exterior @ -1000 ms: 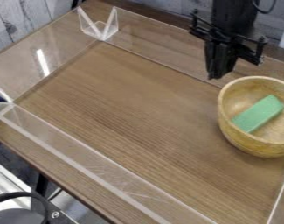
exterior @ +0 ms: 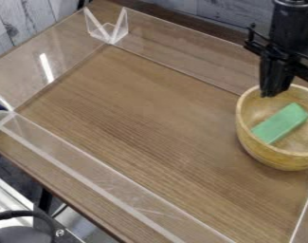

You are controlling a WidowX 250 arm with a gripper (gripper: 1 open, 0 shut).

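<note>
My gripper (exterior: 263,68) hangs at the upper right, dark, pointing down, just above the back left rim of a round yellow bowl (exterior: 254,150). It looks shut, with nothing visible between its fingers. A green block (exterior: 281,123) lies inside the bowl at the right edge of the view.
The wooden table (exterior: 131,133) is clear through the middle and left. A clear plastic bracket (exterior: 107,26) stands at the back left. Clear strips run along the table's edges. Black hardware (exterior: 20,226) sits at the lower left corner.
My gripper has moved right, towards the space above the bowl. The bowl and the green block stay about where they were.
</note>
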